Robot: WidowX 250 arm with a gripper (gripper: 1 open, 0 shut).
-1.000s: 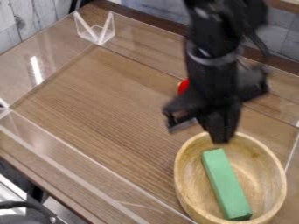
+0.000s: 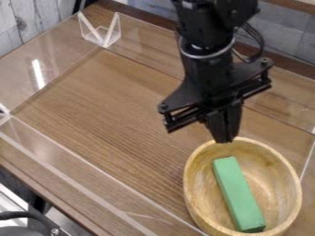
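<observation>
My black gripper (image 2: pixel 224 131) hangs in the upper middle of the camera view, above the back edge of a cream-coloured bowl (image 2: pixel 202 206) at the lower right. A long green block (image 2: pixel 240 194) lies inside the bowl. The gripper looks shut, with nothing visible between its fingers.
The wooden table (image 2: pixel 92 129) is clear on the left and middle. A clear plastic piece (image 2: pixel 101 29) stands at the back left. A dark cable shows at the lower left corner. A ledge runs along the back right.
My gripper has moved up and back, away from over the bowl and slightly left. A red object seen behind it earlier is hidden now. The green block has not visibly moved.
</observation>
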